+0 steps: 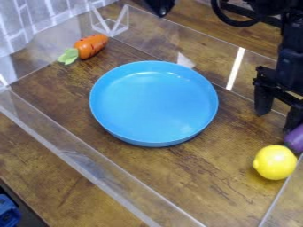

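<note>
The black gripper point(279, 105) is at the right edge, low over the wooden surface, just above a purple object point(293, 142) that is partly cut off by the frame. Whether its fingers are open or shut is unclear against the dark body. A yellow lemon-like ball point(275, 162) lies below the purple object. A large blue plate point(154, 104) sits in the middle, and an orange carrot with a green top point(91, 46) lies at the upper left.
Clear plastic-looking walls border the wooden surface point(130, 182). The lower middle and left of the surface are mostly bare. A blue object point(6, 213) shows at the bottom-left corner.
</note>
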